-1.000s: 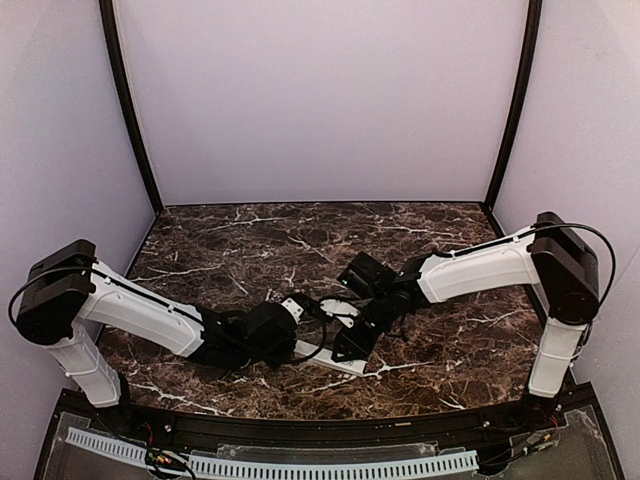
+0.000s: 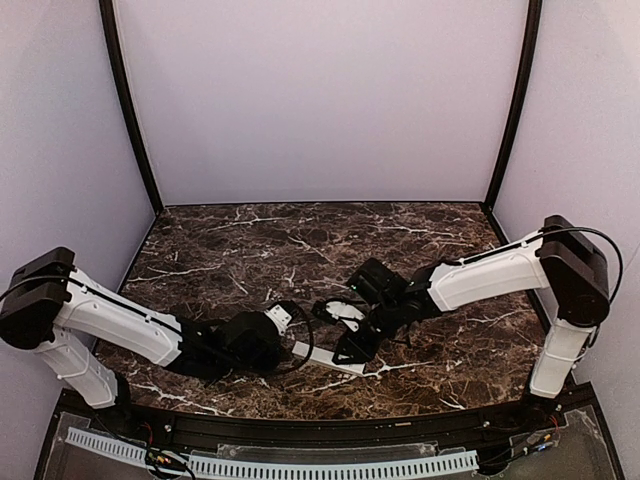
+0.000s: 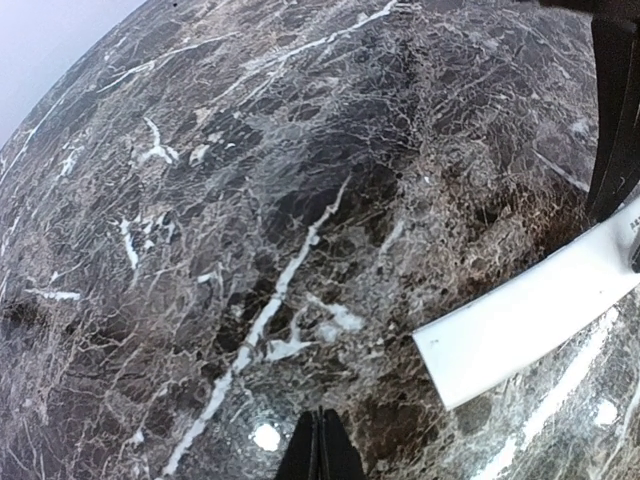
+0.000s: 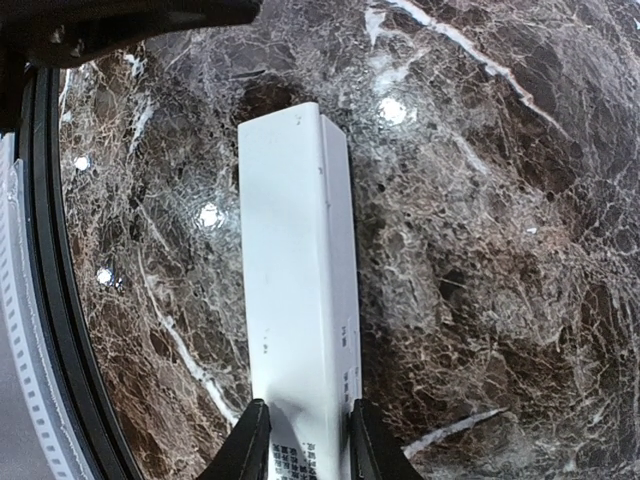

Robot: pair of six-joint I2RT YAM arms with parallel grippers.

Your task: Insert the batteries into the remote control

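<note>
The white remote control lies on the marble table, its long plain face up in the right wrist view, with small printing near the lower end. My right gripper is around that lower end, one finger on each side; whether it is pressed on it I cannot tell. My left gripper is shut, nothing between its fingers, apart from the remote's end, which lies to its upper right in the left wrist view. No batteries are distinguishable.
The dark marble table is clear at the back. Walls stand at the back and sides. A black rail and a perforated strip run along the front edge.
My left arm has drawn back to the left, away from the remote. My right arm has shifted slightly to the right.
</note>
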